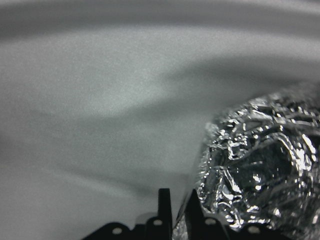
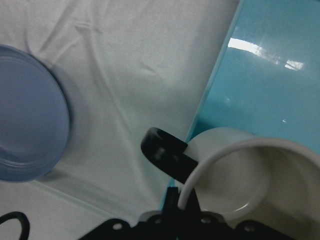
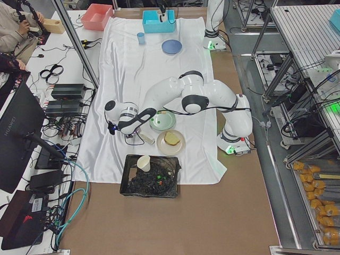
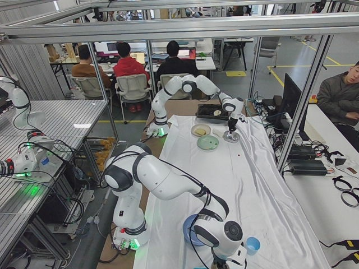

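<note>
My left gripper is low over the white cloth at a crumpled silver foil piece [image 1: 255, 160], its fingertips at that piece's edge. My right gripper is shut on the rim of a white cup [image 2: 232, 150] with a black handle, held over the light-blue bin [image 2: 265, 75]. A blue plate [image 2: 27, 115] and a blue cup [image 4: 252, 245] are nearby. A green plate [image 4: 207, 142] and a cream plate [image 3: 171, 149] with a yellow item [image 3: 171, 138] lie beside my left arm.
A black tray [image 3: 149, 188] with a white cup [image 3: 143, 162] stands at the near end of the cloth. A pink bin [image 3: 97, 16] sits on the side table. The middle of the cloth between the arms is fairly clear.
</note>
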